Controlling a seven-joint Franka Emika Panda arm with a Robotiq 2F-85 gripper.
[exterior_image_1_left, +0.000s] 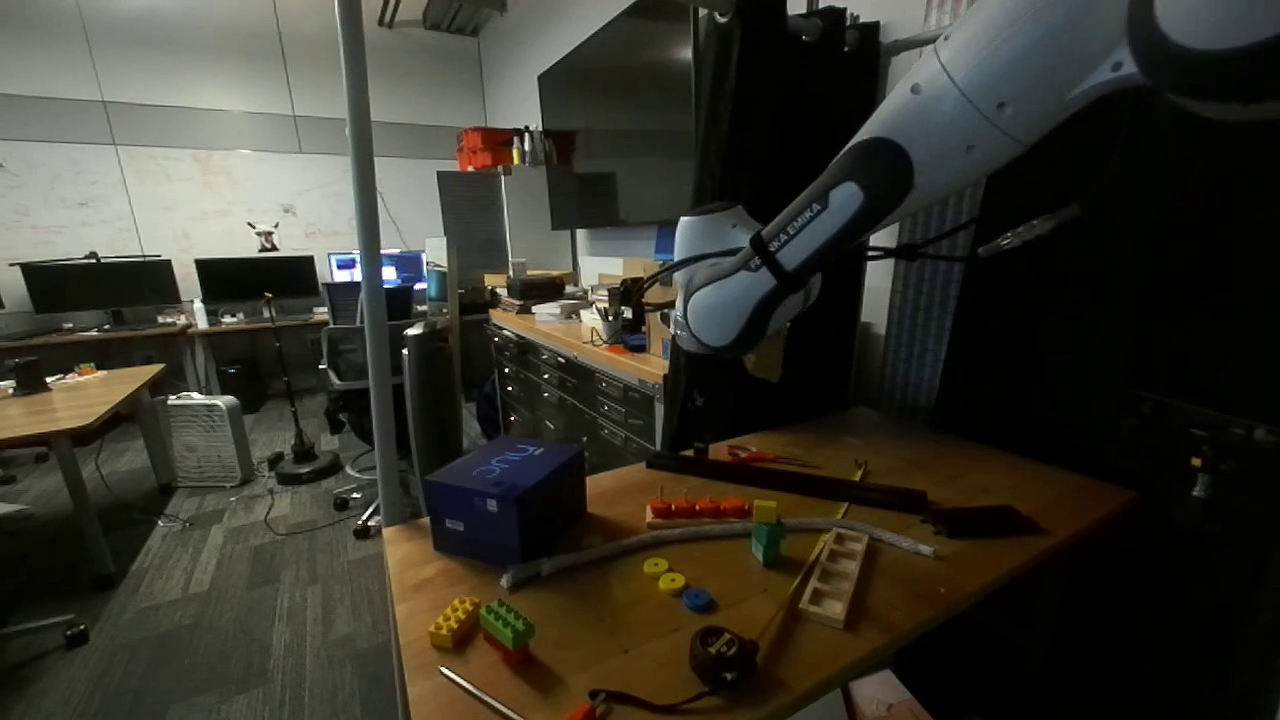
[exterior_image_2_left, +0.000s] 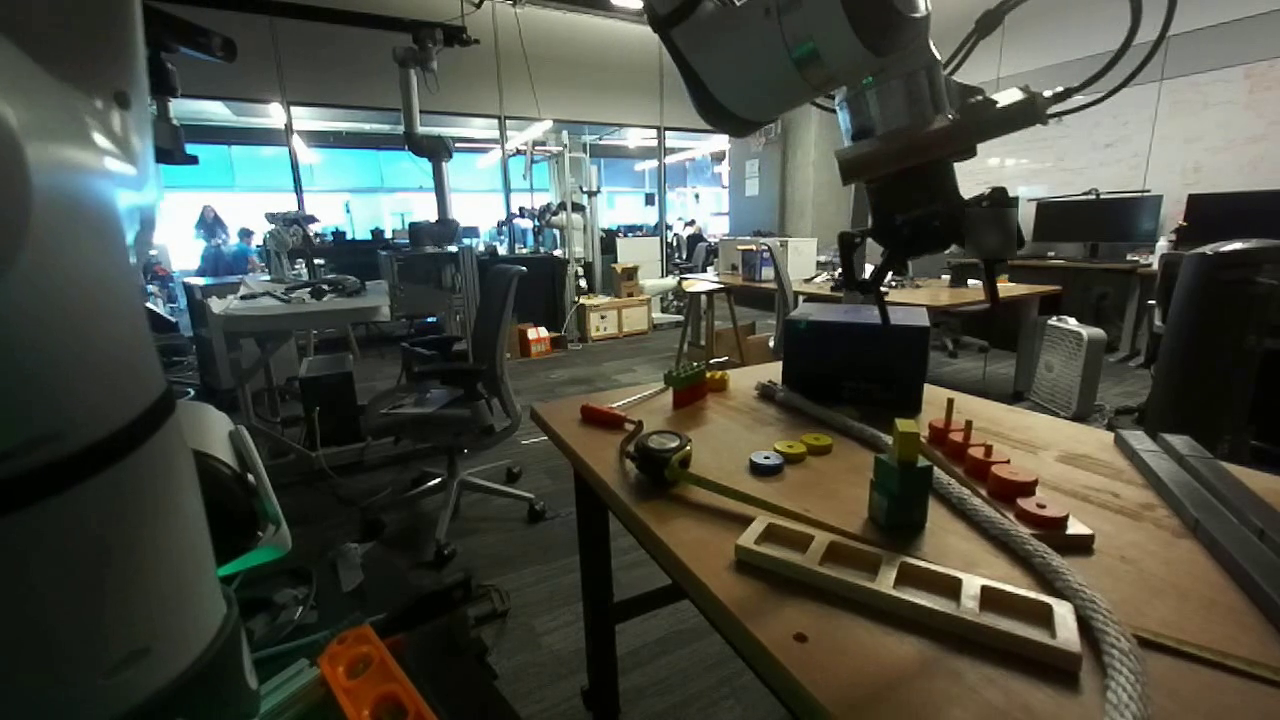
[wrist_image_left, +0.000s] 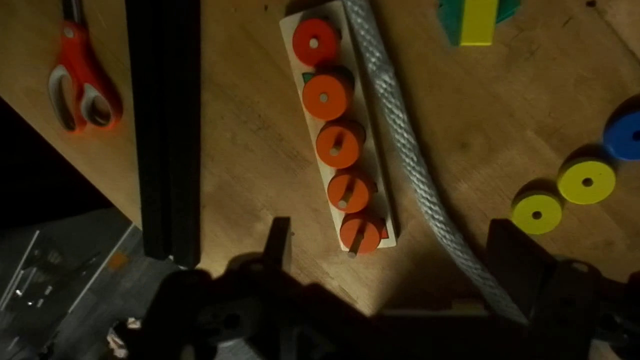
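My gripper is open, its two fingers wide apart, with nothing held between them. In exterior view 2 the gripper hangs above the table, in front of the dark blue box from that side. The wooden peg board carries a row of several orange-red discs on pegs, its near end showing between the fingers in the wrist view. A pale braided rope runs beside it. Two yellow discs and a blue disc lie loose on the wood.
A yellow block on green blocks stands near the rope. A wooden tray with square pockets, a tape measure, toy bricks, scissors and a long black bar also occupy the table.
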